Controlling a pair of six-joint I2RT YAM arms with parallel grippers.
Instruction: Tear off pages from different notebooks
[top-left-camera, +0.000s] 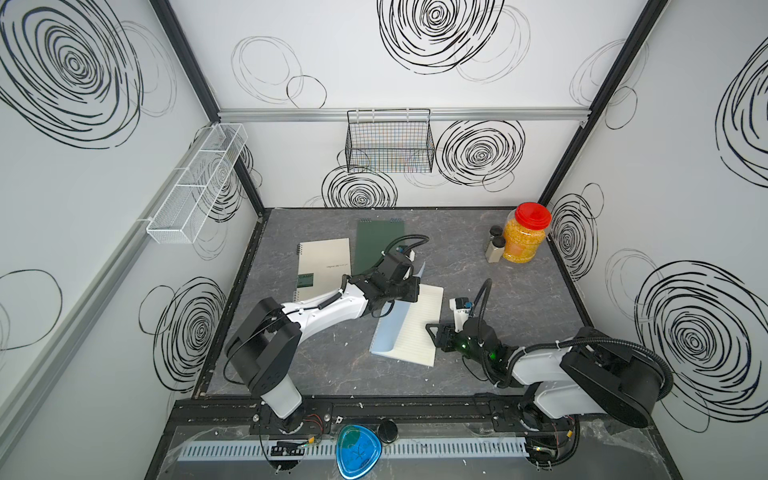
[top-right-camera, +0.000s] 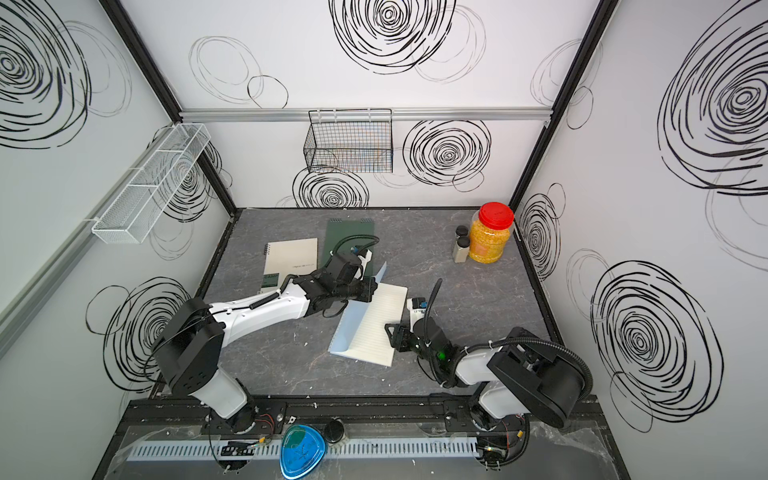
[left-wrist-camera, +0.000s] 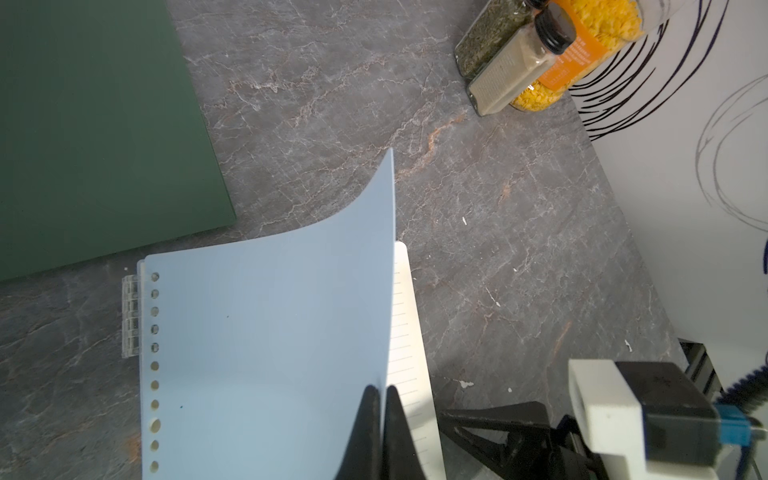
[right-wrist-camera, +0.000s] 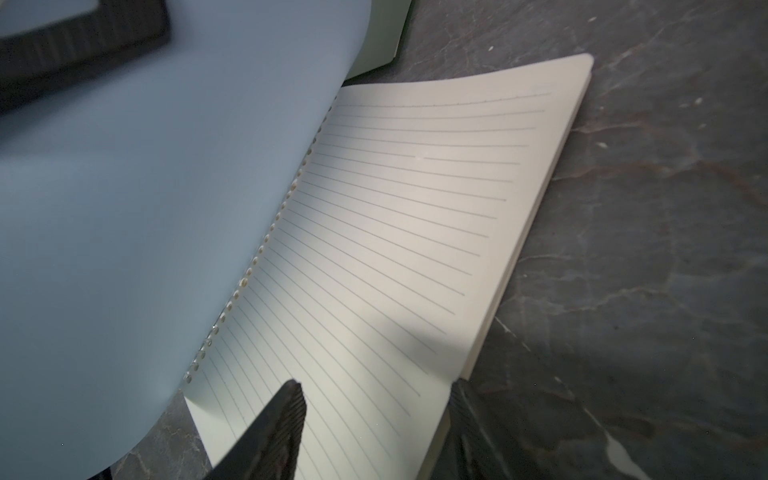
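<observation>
A ring-bound notebook with a pale blue cover (left-wrist-camera: 264, 336) lies mid-table, its lined cream page (right-wrist-camera: 400, 184) exposed. The cover is lifted and curved, and its free edge runs between the fingers of my left gripper, which is shut on it. At the page stack's outer edge is my right gripper, its fingers apart: one tip is over the page, the other just beyond the edge. Whether either finger touches the paper I cannot tell. Behind lie a dark green notebook (top-left-camera: 377, 240) and a cream notebook (top-left-camera: 326, 264).
Two spice bottles (top-left-camera: 495, 248) and a red-lidded jar (top-left-camera: 526, 233) stand at the back right. A black wire basket (top-left-camera: 389, 148) hangs on the back wall, a white one (top-left-camera: 196, 185) on the left. Table between notebook and bottles is bare.
</observation>
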